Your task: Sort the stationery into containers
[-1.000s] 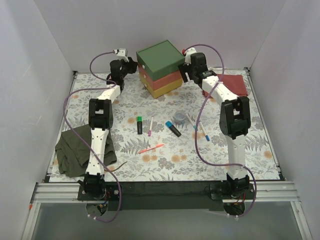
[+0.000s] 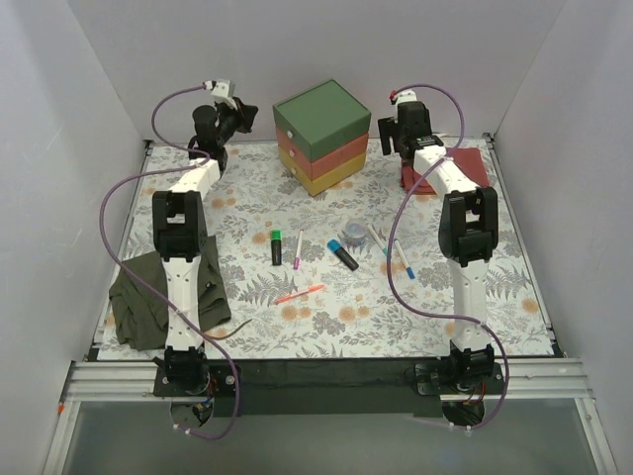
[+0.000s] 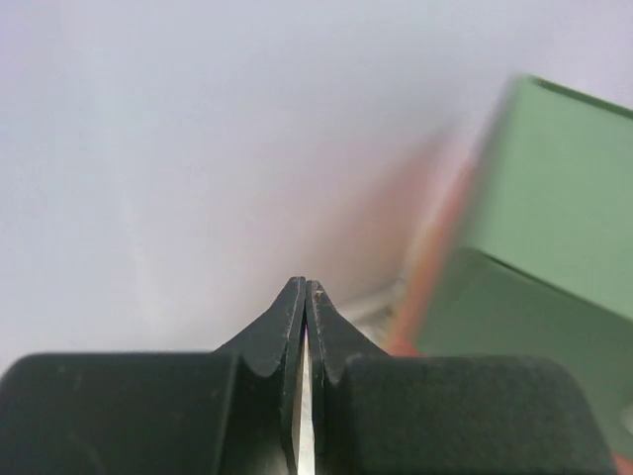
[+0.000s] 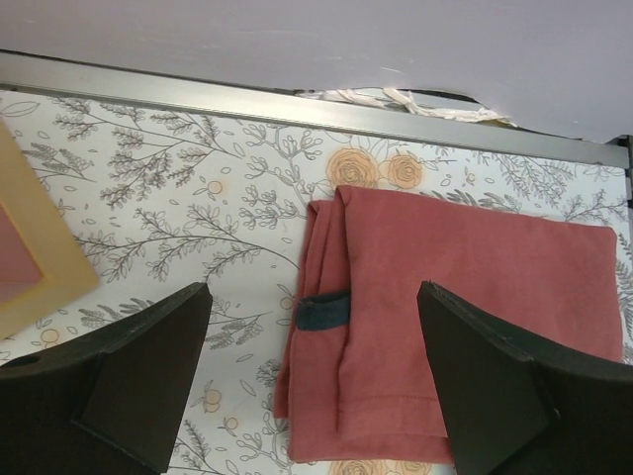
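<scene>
A stacked box of green (image 2: 321,111), orange and yellow layers stands at the back middle. My left gripper (image 2: 249,117) is shut with nothing showing between its fingers, raised left of the box and facing it. My right gripper (image 2: 388,137) is open, right of the box over a folded red cloth (image 4: 475,277). Loose stationery lies mid-table: green-capped marker (image 2: 277,253), purple-tipped pen (image 2: 298,252), blue-capped marker (image 2: 344,256), orange pen (image 2: 299,294), pale pens (image 2: 404,257), beside a small clear round container (image 2: 355,231).
A dark olive cloth (image 2: 138,307) lies at the front left, with a thin dark item near it. White walls close in at the back and sides. The front right of the table (image 2: 514,317) is clear.
Both grippers have moved apart, away from the box: the left one to the left, the right one to the right. The stack looks nearly unchanged.
</scene>
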